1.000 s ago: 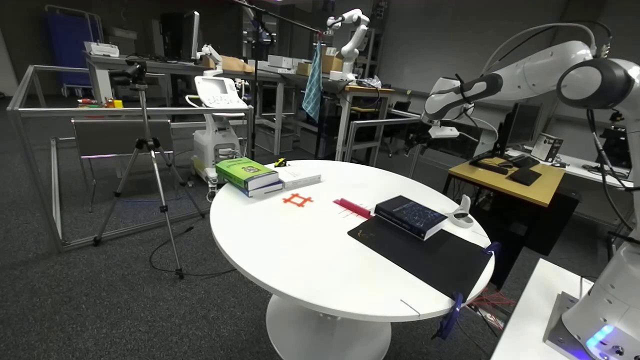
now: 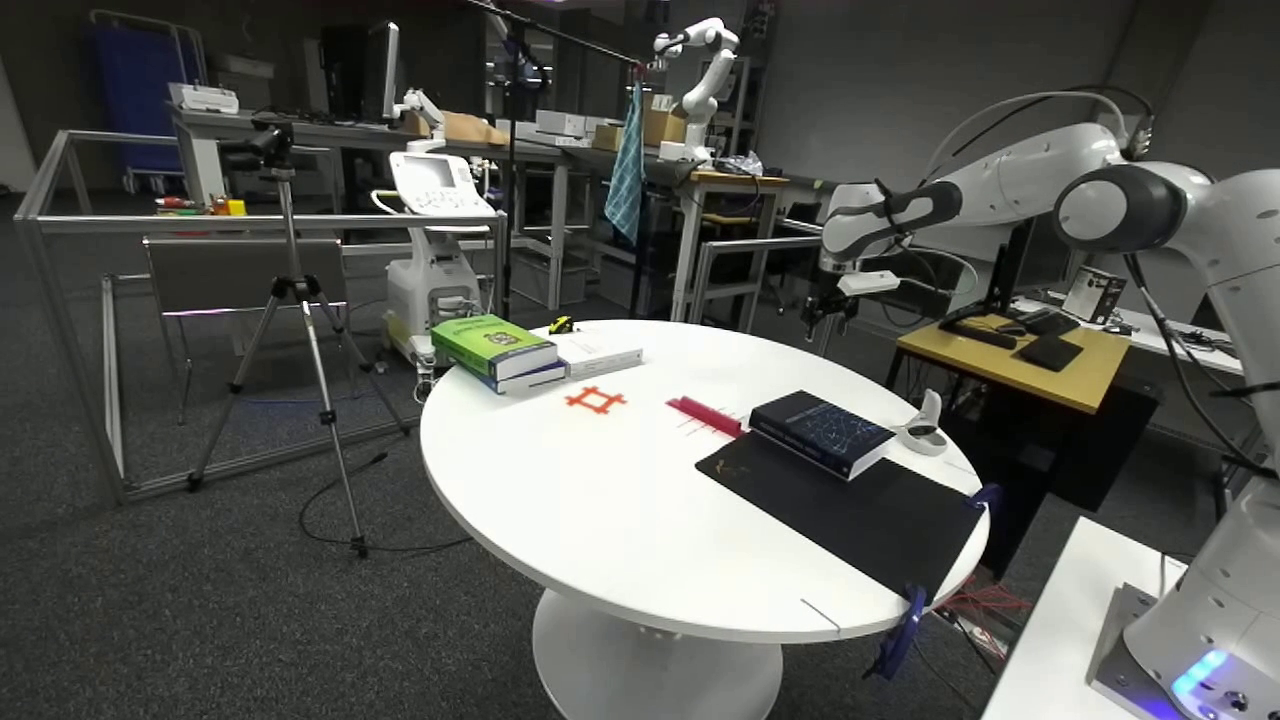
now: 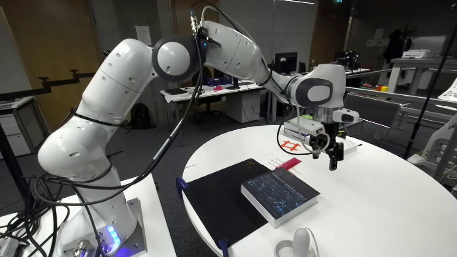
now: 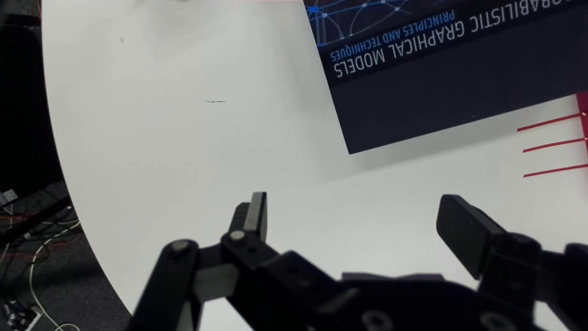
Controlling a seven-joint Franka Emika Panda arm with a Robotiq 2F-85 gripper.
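My gripper stands open above the white round table (image 4: 165, 143), with only bare tabletop showing between its fingers. In the second exterior view the gripper (image 3: 324, 160) hangs over the table, beyond the dark blue book. That thick book (image 4: 457, 82), titled on graphical models, lies flat ahead of the fingers in the wrist view, apart from them. It rests partly on a black mat (image 2: 864, 504). A red bundle with thin sticks (image 2: 705, 416) lies beside the book. The gripper (image 2: 828, 322) is dark and small in the first exterior view.
A green book (image 2: 494, 346) tops a blue one, next to a white box-like item (image 2: 596, 352). An orange hash-shaped piece (image 2: 596, 400) lies flat nearby. A white controller (image 2: 921, 428) sits near the edge. Blue clamps (image 2: 908, 624) hold the mat. The front-left tabletop is clear.
The arm has lowered and reached further out over the table, its gripper now lower and slightly to the left in the first exterior view. The things on the table have not moved.
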